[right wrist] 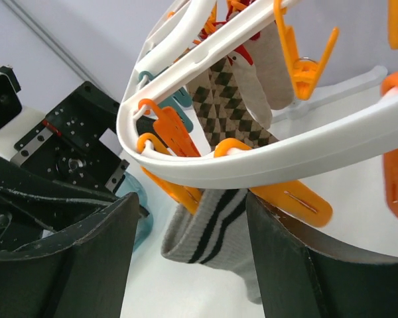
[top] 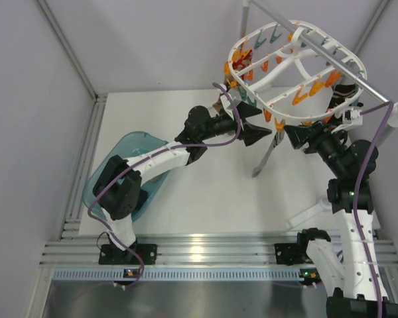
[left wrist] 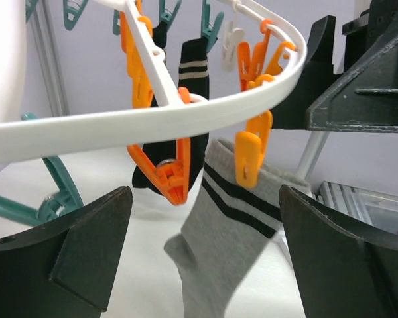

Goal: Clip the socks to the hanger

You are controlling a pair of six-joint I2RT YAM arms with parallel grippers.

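Note:
A grey sock with black stripes (top: 269,154) (left wrist: 219,225) (right wrist: 222,232) hangs at an orange clip (left wrist: 252,156) (right wrist: 179,189) on the front of the white ring hanger (left wrist: 93,126) (right wrist: 252,165). My left gripper (top: 255,121) is open just left of it, its fingers apart. My right gripper (top: 298,132) stands open to the right, close beside the sock and clips. Other socks hang from the hanger, including dark striped and brown checked ones (right wrist: 225,99).
A teal bin (top: 129,142) stands on the left, under the left arm. The hanger's metal bar (top: 331,56) runs overhead on the right. The middle of the white table is clear.

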